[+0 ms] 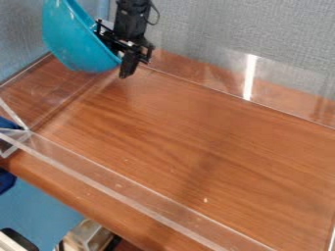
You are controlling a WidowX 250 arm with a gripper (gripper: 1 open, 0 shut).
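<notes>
A large blue bowl [76, 37] is held tilted in the air at the top left, over the back left corner of the wooden tray floor. My black gripper [125, 57] is at the bowl's right side, partly behind or against its wall. Whether its fingers are closed on the rim is hard to make out.
The wooden surface [197, 157] is bare across the middle and right, bordered by clear low walls and grey back panels. A blue object [6, 125] sits at the left edge, outside or on the border.
</notes>
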